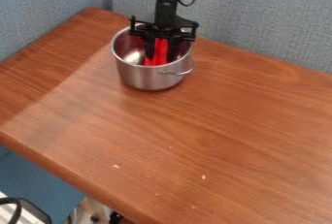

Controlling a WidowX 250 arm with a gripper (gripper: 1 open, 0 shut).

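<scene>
A steel pot (143, 76) with a wire handle stands near the back of the wooden table. My black gripper (158, 44) reaches down from the top into the pot. A red object (158, 55) is upright between its fingers inside the pot, and the gripper looks shut on it. The fingertips are partly hidden by the pot and the object.
The wooden table (220, 160) is bare to the right and in front of the pot. Grey padded walls (259, 24) border the back and left. A floor gap with some cables lies at the lower left.
</scene>
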